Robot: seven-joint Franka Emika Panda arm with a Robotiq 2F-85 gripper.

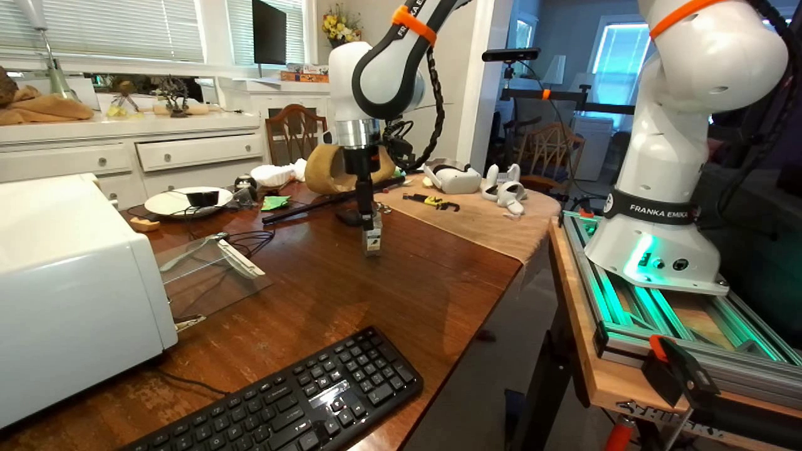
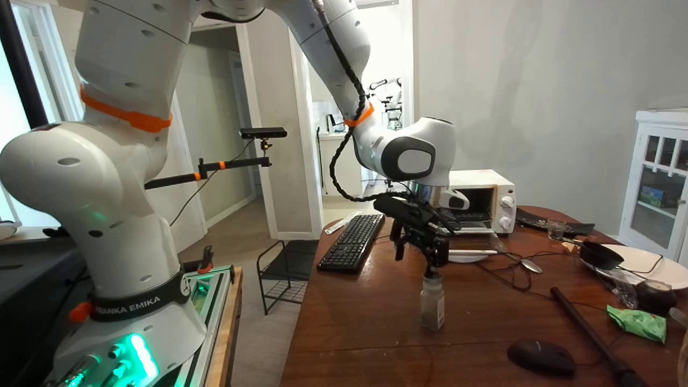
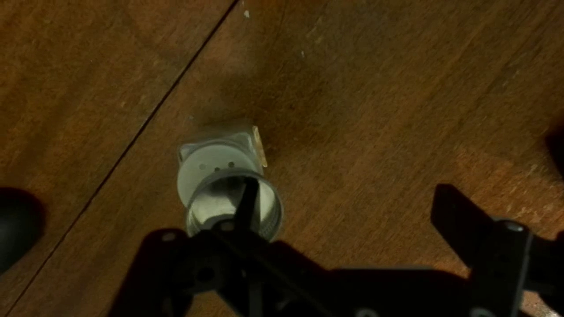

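Observation:
A small clear shaker bottle [image 2: 432, 306] stands on the wooden table, its label facing one side. From above, the wrist view shows its pale perforated cap [image 3: 215, 168] with a round, raised lid [image 3: 272, 207] swung up. My gripper is open, fingers wide apart. One dark finger [image 3: 246, 203] overlaps the lid's hollow; whether it touches the lid, I cannot tell. The other finger [image 3: 452, 216] is over bare table, well clear of the bottle. In exterior view 1 the gripper [image 1: 368, 218] is directly above the bottle, hiding its top.
A black mouse [image 2: 540, 357] and a dark rod [image 2: 590, 332] lie near the bottle. The keyboard [image 2: 353, 242] and white toaster oven [image 2: 504, 205] are farther off, with a plate [image 1: 162, 203] among cables. Bare wood surrounds the bottle on its keyboard side.

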